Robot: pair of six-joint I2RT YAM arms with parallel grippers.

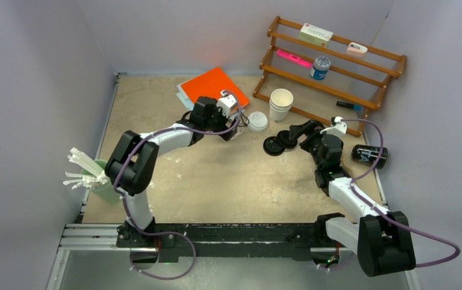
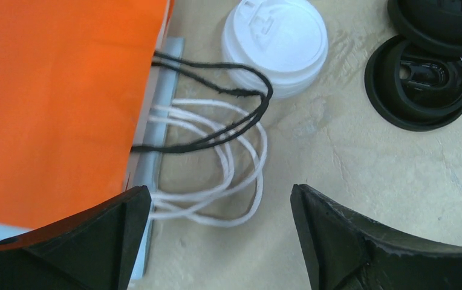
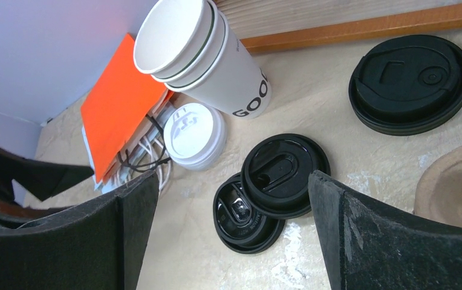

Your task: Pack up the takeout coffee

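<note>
An orange paper bag (image 1: 213, 84) lies on a light-blue bag at the back, with black and white handles (image 2: 240, 136) sticking out to the right. My open left gripper is just over those handles, nothing between its fingers. My open right gripper hovers over the black lids (image 3: 277, 175). Beside the bags lie white lids (image 3: 189, 130) and a stack of paper cups (image 3: 222, 72).
A wooden rack (image 1: 331, 84) with small items stands at the back right, a dark can (image 1: 367, 156) lies at the right, and a green container (image 1: 104, 190) of wrapped items is at the left. The front middle is clear.
</note>
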